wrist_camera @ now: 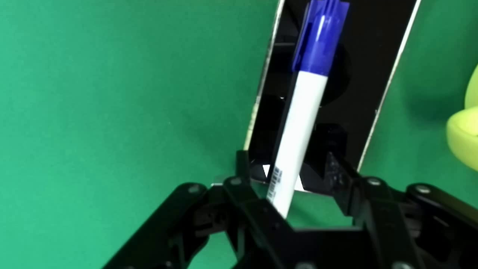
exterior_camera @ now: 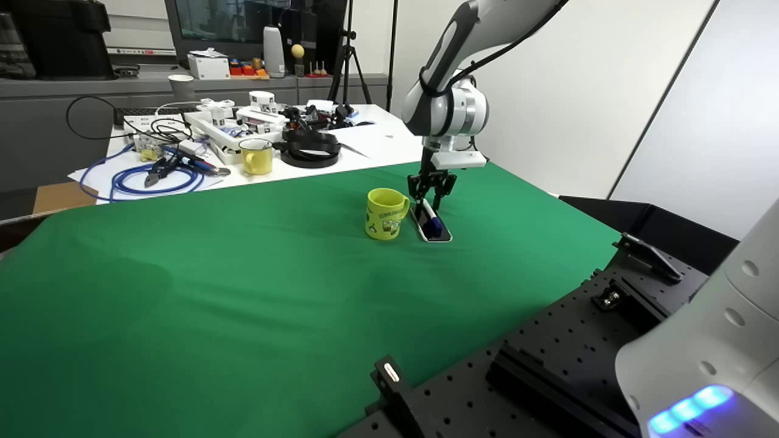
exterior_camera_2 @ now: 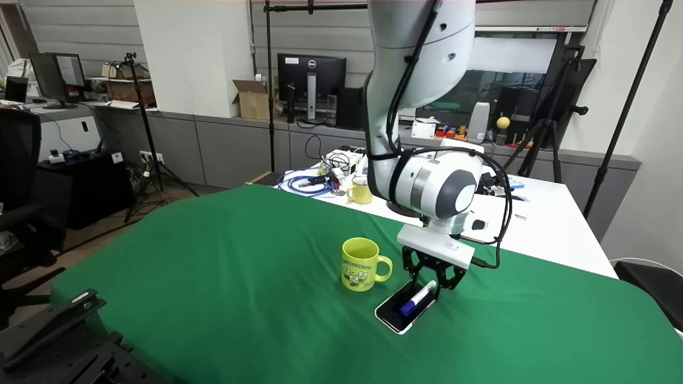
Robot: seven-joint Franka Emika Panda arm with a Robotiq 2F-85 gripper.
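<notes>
A white marker (wrist_camera: 298,127) with a blue cap rests lengthwise on a black phone (wrist_camera: 354,85) with a pale edge, its uncapped end reaching past the phone's end. My gripper is lowered over that end, part open, one finger on each side of the marker. In the wrist view a gap shows between the marker and the right finger; whether the left one touches it I cannot tell. A yellow-green mug (exterior_camera_2: 359,263) stands upright close beside the phone, its handle (exterior_camera: 403,205) toward it.
Green cloth (exterior_camera: 241,292) lies bare over most of the table. Behind it, a white table (exterior_camera: 380,139) carries a yellow cup (exterior_camera: 256,157), cables and tools. A black perforated rail (exterior_camera: 504,394) runs along the near right edge.
</notes>
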